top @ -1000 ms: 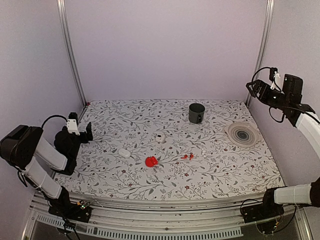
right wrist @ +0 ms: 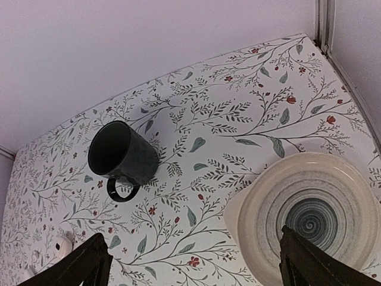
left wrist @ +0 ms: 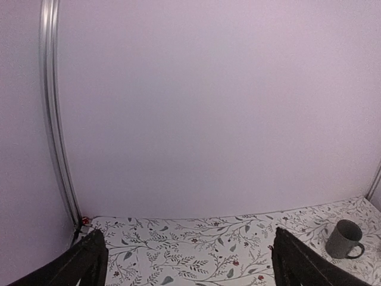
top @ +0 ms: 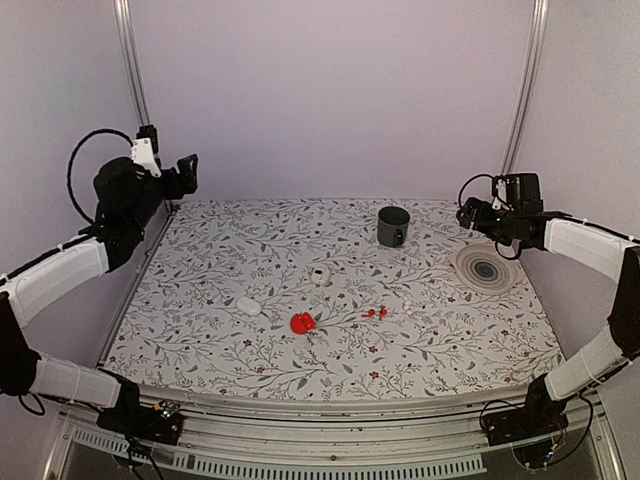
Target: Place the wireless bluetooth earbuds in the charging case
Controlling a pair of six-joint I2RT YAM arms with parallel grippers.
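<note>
On the floral table (top: 220,370) lie a white oblong case-like item (top: 249,306), a small white item (top: 320,275) with a dark detail, a red object (top: 302,323), small red pieces (top: 376,313) and small white bits (top: 405,306); which are earbuds I cannot tell. My left gripper (top: 181,176) is raised at the back left, facing the back wall, open and empty; its fingers (left wrist: 309,268) frame bare wall and table. My right gripper (top: 472,214) hangs above the right side near the mug and plate, open with nothing between its fingers.
A dark mug (top: 393,227) stands at the back centre-right, handle toward the front. A ringed plate (top: 470,278) lies at the right. Walls (top: 330,100) bound the table at back and sides. The back left and front of the table are mostly clear.
My left arm has risen from low at the left side to high at the back left. My right gripper has moved down and left from higher up. The objects are unmoved.
</note>
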